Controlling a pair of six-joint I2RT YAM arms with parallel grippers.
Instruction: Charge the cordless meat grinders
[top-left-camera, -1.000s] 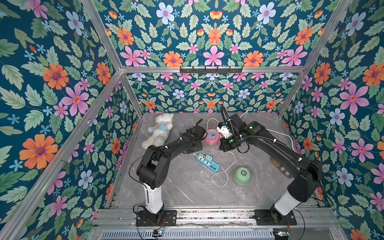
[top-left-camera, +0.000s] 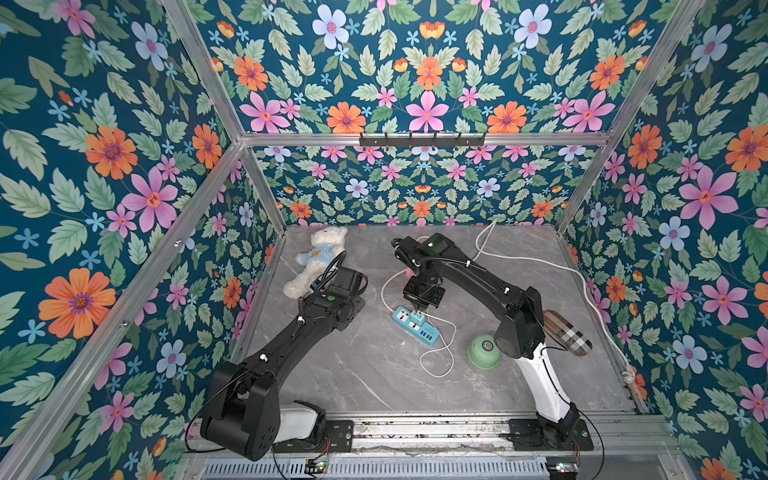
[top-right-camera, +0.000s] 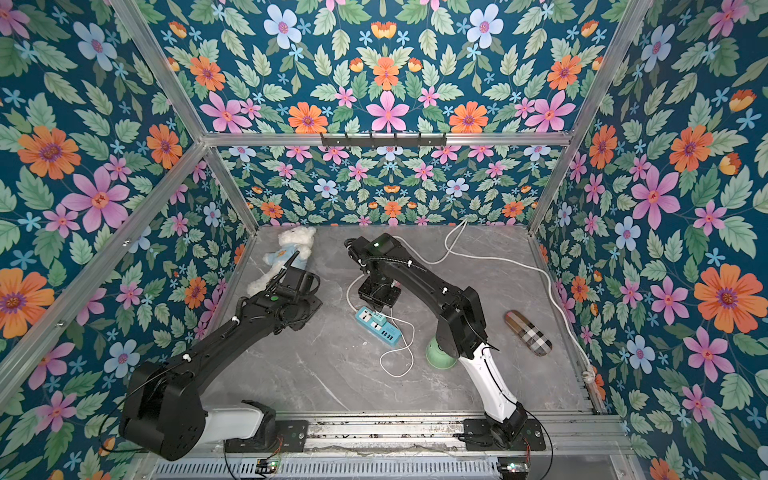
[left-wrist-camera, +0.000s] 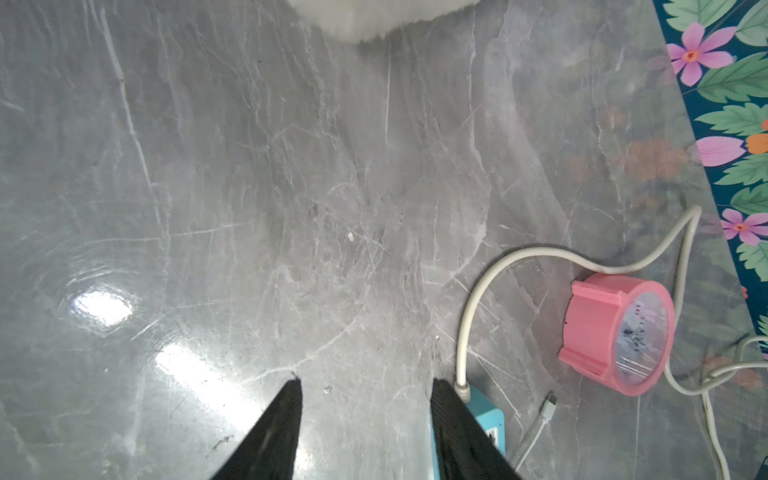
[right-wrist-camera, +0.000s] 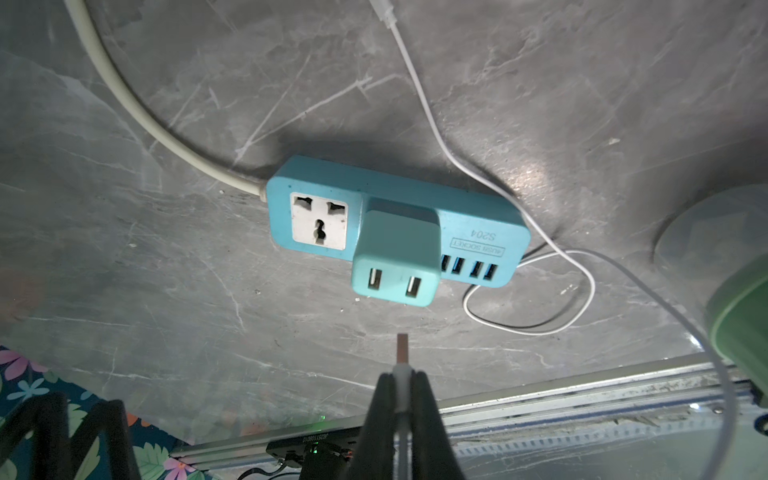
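The blue power strip has a mint two-port adapter plugged in; a loose cable end (left-wrist-camera: 549, 407) lies beside it in the left wrist view. Above the adapter, my right gripper is shut on a thin white cable, its metal tip pointing at the adapter. My left gripper is part open with nothing between its fingers, over bare table left of the strip. The green grinder (top-left-camera: 484, 352) stands right of the strip.
A white teddy bear (top-left-camera: 320, 257) lies at back left, a pink clock (left-wrist-camera: 592, 328) behind the strip, a plaid case (top-right-camera: 528, 332) at right. The front-left table is clear.
My left arm has pulled back leftward, away from the strip. My right arm has moved leftward to above the strip, covering much of the pink clock in the top left view.
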